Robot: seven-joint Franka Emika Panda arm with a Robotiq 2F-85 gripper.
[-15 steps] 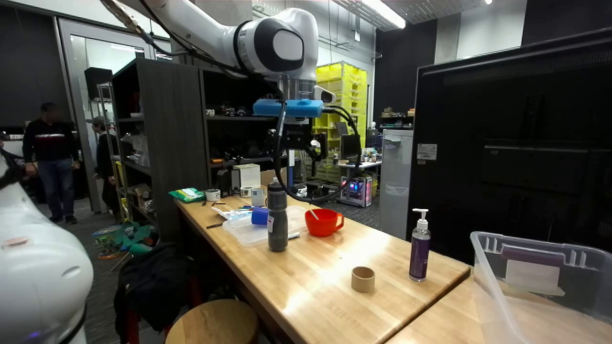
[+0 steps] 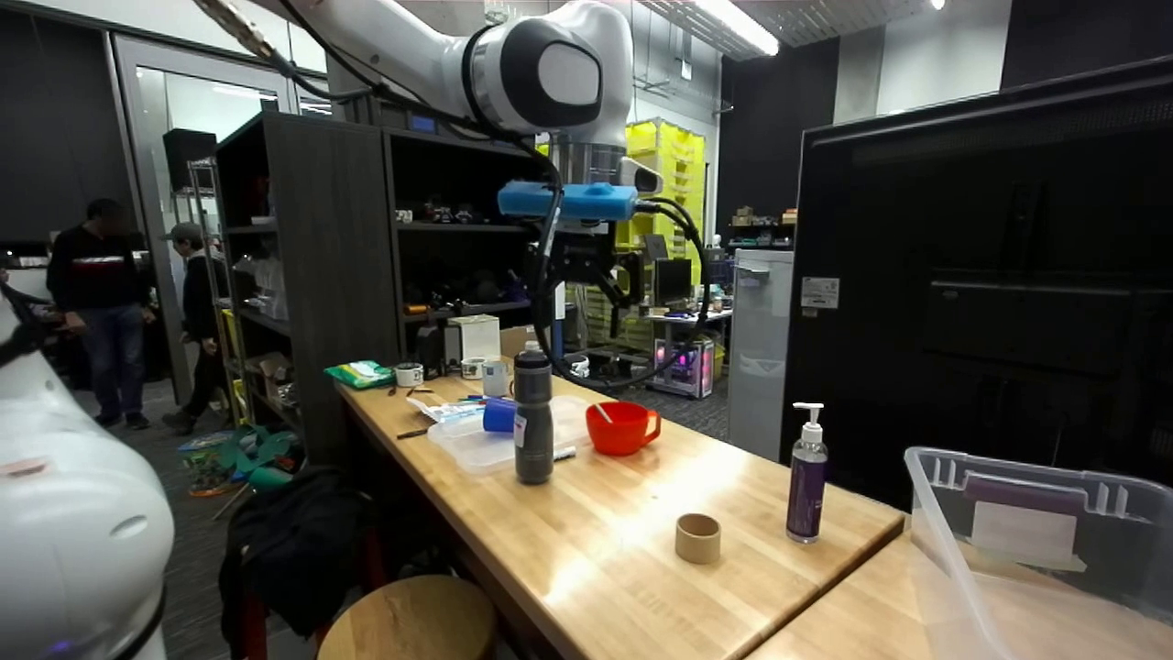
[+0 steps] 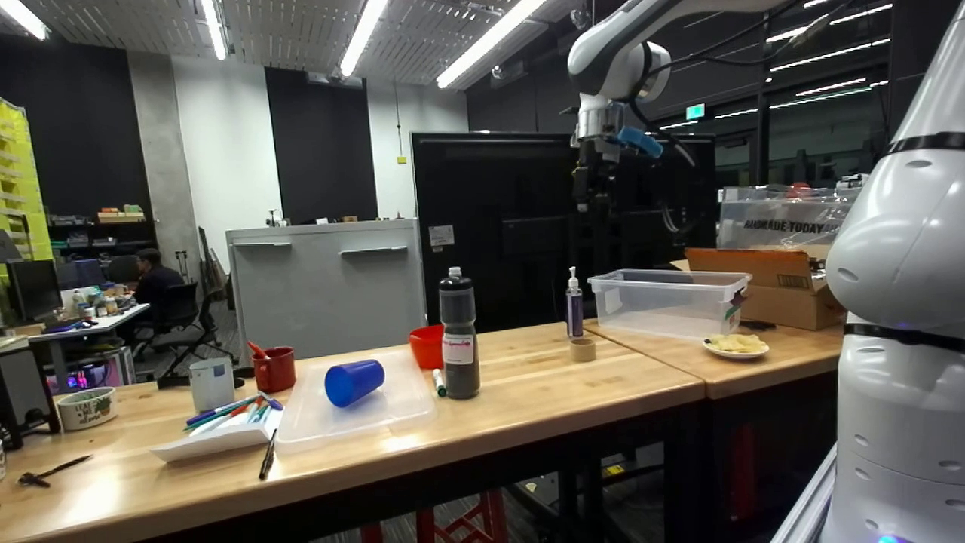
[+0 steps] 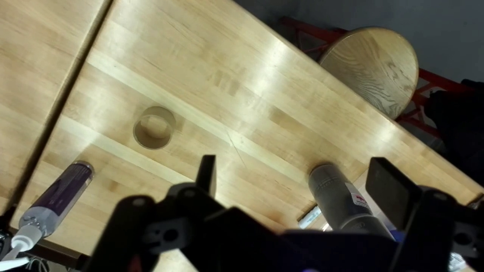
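My gripper is open high above the table, and nothing sits between its widely parted fingers. In the wrist view a grey bottle (image 4: 338,195) stands below, close to the right finger (image 4: 385,192) in the picture. Left of the gripper lies a cardboard ring (image 4: 154,127), flat on the wood with its hole facing up. A pump bottle (image 2: 805,484) with a purple label stands upright behind that ring. The red cup (image 2: 622,427) is beside the grey bottle. A blue cup (image 3: 354,383) lies on its side on a clear plastic lid (image 3: 307,425).
A clear bin (image 3: 669,299) and a plate (image 3: 737,353) of chips stand on the adjoining table. Pens (image 3: 226,412), a red mug (image 3: 274,369) and a grey mug (image 3: 212,384) crowd the other end. Around the cardboard ring the wood is mostly bare. A stool (image 4: 372,68) stands beside the table.
In exterior view 1 the arm and gripper have shifted slightly right and up. The table objects keep their arrangement.
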